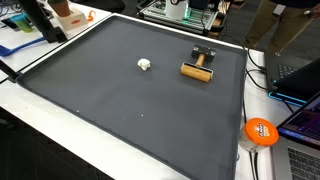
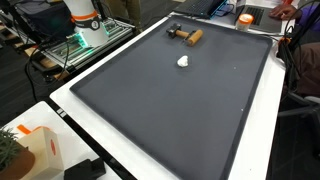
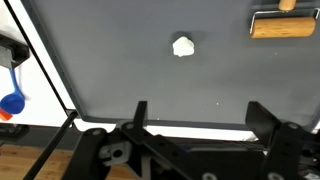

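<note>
A small white lump (image 1: 144, 64) lies alone on the dark grey mat; the wrist view has the same white piece (image 3: 183, 46) above the middle. Close to one edge of the mat rests a roller with a wooden barrel (image 1: 197, 72) and a dark end, and part of that roller (image 3: 283, 27) fills the upper right of the wrist view. At the bottom of the wrist view my gripper is open, its two black fingers wide apart with only bare mat between them. Both objects lie clear of the fingers.
The mat (image 2: 190, 110) is mostly bare and has a dark raised rim. Beyond it stand an orange-lidded jar (image 1: 260, 133), a laptop (image 1: 300, 165) and, at another corner, a potted plant (image 2: 12, 150). A blue spoon-like item (image 3: 13, 102) lies off the mat's left side.
</note>
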